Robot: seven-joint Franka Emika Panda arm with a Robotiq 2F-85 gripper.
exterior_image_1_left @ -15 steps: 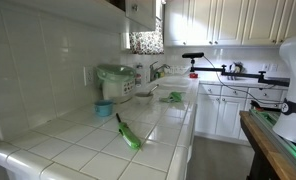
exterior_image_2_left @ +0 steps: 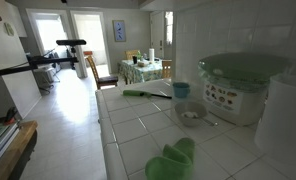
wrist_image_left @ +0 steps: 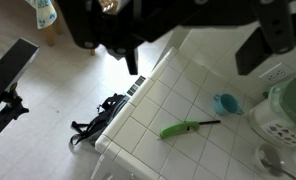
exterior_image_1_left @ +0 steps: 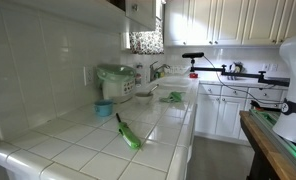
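A green-handled tool with a thin dark tip (wrist_image_left: pixel 180 129) lies on the white tiled counter (wrist_image_left: pixel 138 135); exterior view 1 shows the same tool (exterior_image_1_left: pixel 128 133) near the counter's front. The blue cup (wrist_image_left: pixel 226 104) stands just beyond its tip, towards the wall. At the top of the wrist view my gripper has its dark fingers wide apart, with bare counter and wall showing between them. It appears clear of the objects, though its height is hard to judge. Neither exterior view shows the gripper itself.
A green-lidded white container (exterior_image_1_left: pixel 116 82) stands by the wall, with a pale bowl (exterior_image_2_left: pixel 191 113) beside it. A green cloth (exterior_image_2_left: pixel 170 163) lies farther along the counter. A black bag with straps lies on the floor beside the counter edge. Tiles around the tool are clear.
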